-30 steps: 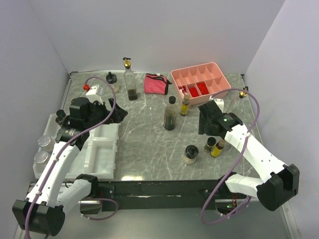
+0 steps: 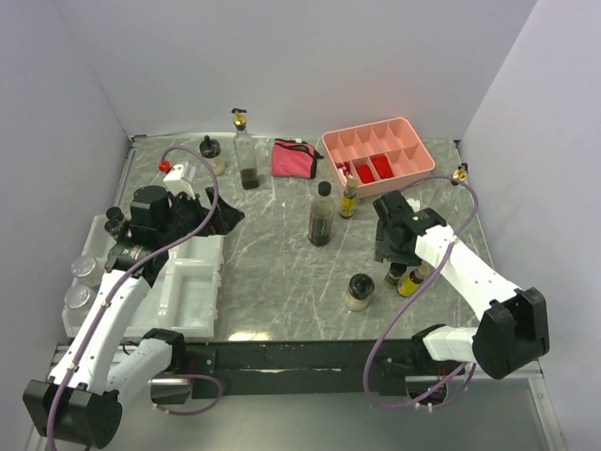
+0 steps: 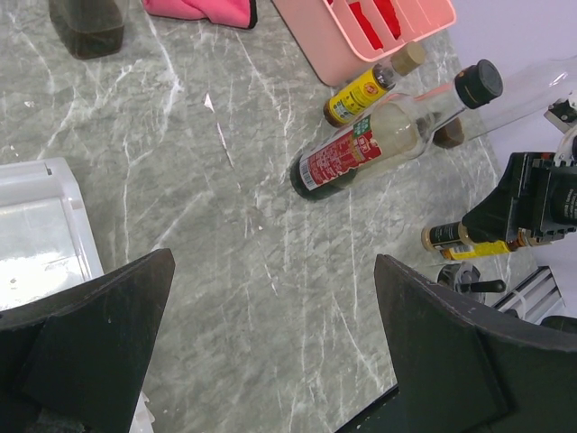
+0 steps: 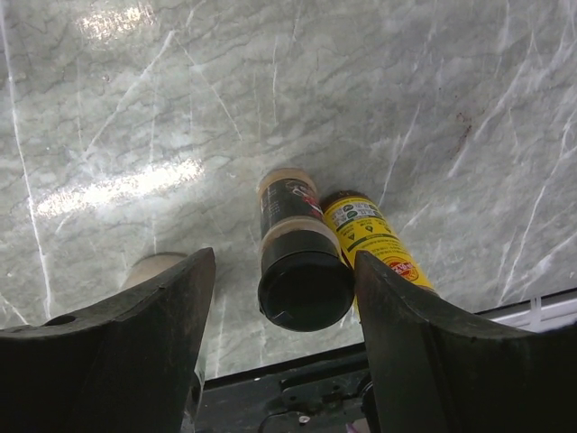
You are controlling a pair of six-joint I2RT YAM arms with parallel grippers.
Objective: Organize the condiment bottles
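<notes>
My right gripper is part open around the black cap of a small dark bottle (image 4: pixel 288 207); whether it touches is unclear. A yellow-labelled bottle (image 4: pixel 374 236) stands against it on the right. My left gripper hangs open and empty over the left of the table, beside the white tray (image 2: pixel 171 305), which holds several jars. A tall bottle (image 2: pixel 320 221) stands mid-table, a small yellow-labelled bottle (image 2: pixel 347 202) behind it, and a dark-topped shaker (image 2: pixel 359 293) near the front.
A pink compartment box (image 2: pixel 411 138) and a red pouch (image 2: pixel 293 160) lie at the back. Tall pourer bottles stand at back centre and right. The middle-front of the marble table is largely clear.
My right arm has shifted slightly left and toward the front over the small dark bottle. The left arm and the objects look unchanged.
</notes>
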